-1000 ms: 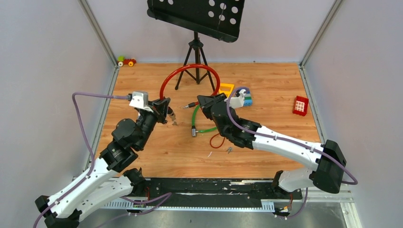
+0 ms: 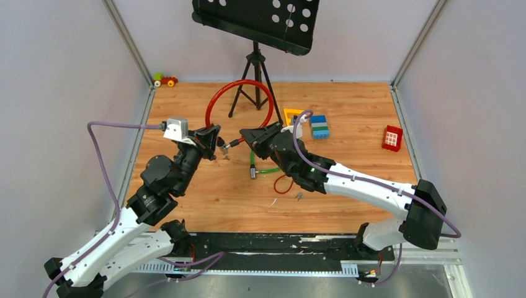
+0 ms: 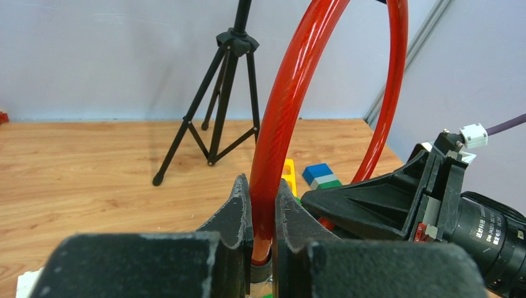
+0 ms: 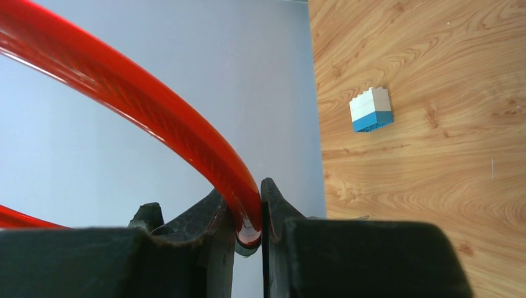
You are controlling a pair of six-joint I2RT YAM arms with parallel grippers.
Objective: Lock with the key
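Observation:
A red cable lock (image 2: 219, 99) arches up between my two grippers. My left gripper is shut on the cable just above its dark lock body (image 3: 260, 271). In the top view that body (image 2: 220, 143) points down past the fingers, with a small key (image 2: 225, 156) hanging below. My right gripper is shut on the cable's other end. From its fingers a dark-collared metal tip (image 2: 227, 147) reaches left, right beside the lock body. Whether the tip is touching or inside it, I cannot tell.
On the table lie a green cable lock (image 2: 268, 171), a thin orange loop (image 2: 283, 191) and loose keys (image 2: 299, 195). Behind stand a music stand (image 2: 257, 68), a yellow piece (image 2: 288, 113) and blue blocks (image 2: 319, 129). A red block (image 2: 392, 138) sits far right.
My right gripper has moved left with its cable end, closing the gap to the lock body. The red loop has narrowed. My left gripper has shifted slightly left.

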